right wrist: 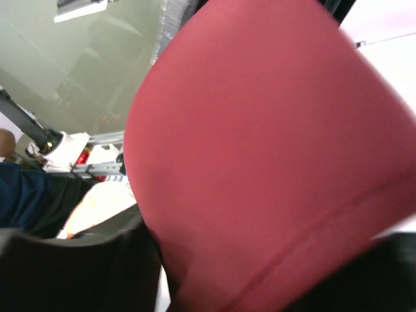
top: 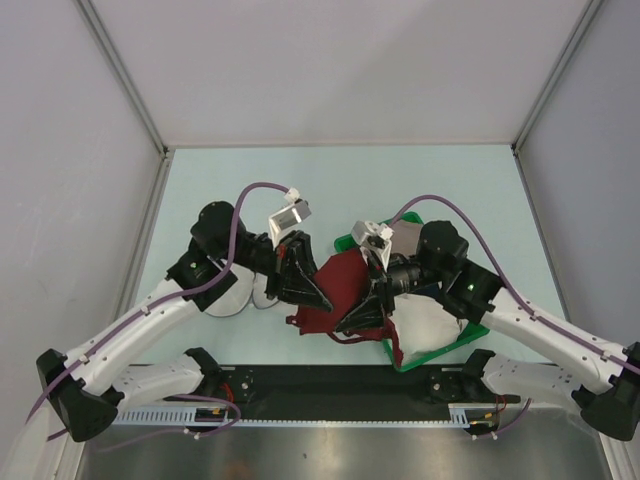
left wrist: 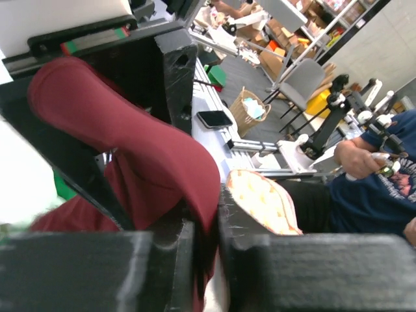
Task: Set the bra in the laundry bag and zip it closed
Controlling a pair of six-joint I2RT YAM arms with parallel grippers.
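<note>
A maroon bra (top: 333, 290) hangs between my two grippers above the table front, its straps dangling below. My left gripper (top: 322, 300) is on its upper part; in the left wrist view the red cloth (left wrist: 149, 149) runs down between the blurred fingers. My right gripper (top: 350, 320) is at the bra's right side, where the fabric (right wrist: 260, 149) fills much of the right wrist view. How far either gripper is closed is hard to tell.
A green basket (top: 440, 350) holding pale fabric items stands at the right beneath my right arm. White round items (top: 230, 295) lie at the left. The table's back is clear.
</note>
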